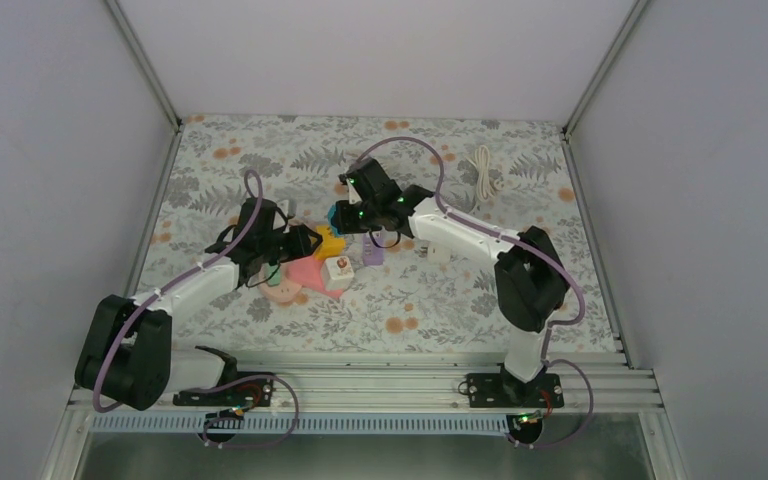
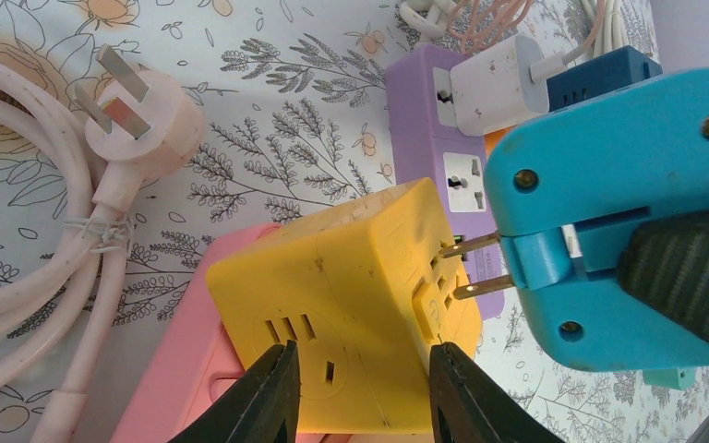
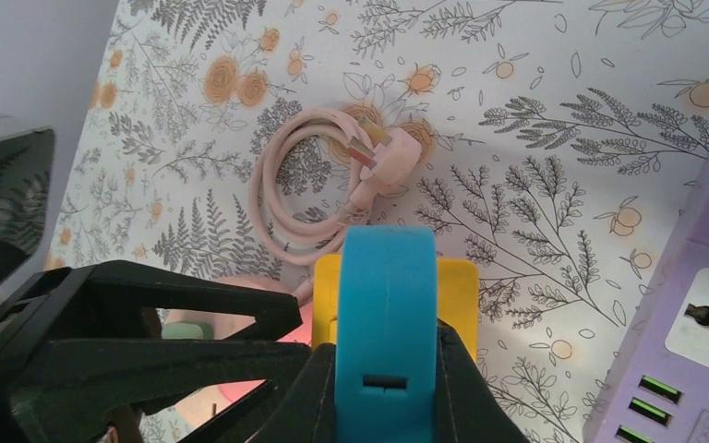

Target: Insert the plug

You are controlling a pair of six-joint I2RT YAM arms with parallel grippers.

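Observation:
A turquoise plug [image 2: 609, 138] is held in my right gripper, which is shut on it; in the left wrist view its two metal pins point at the side sockets of a yellow socket block [image 2: 332, 295], very close to it, and whether they touch I cannot tell. The yellow block rests on pink items [image 2: 171, 388]. My left gripper is part open at the block's near side, a finger on each side of its lower face; whether it touches the block is unclear.
A lilac power strip [image 3: 665, 305] with a white charger [image 2: 494, 88] stands beside the block. A coiled pink cable with plug [image 3: 392, 157] lies on the other side. A white cable [image 1: 483, 170] lies at back right, and free cloth shows at front right.

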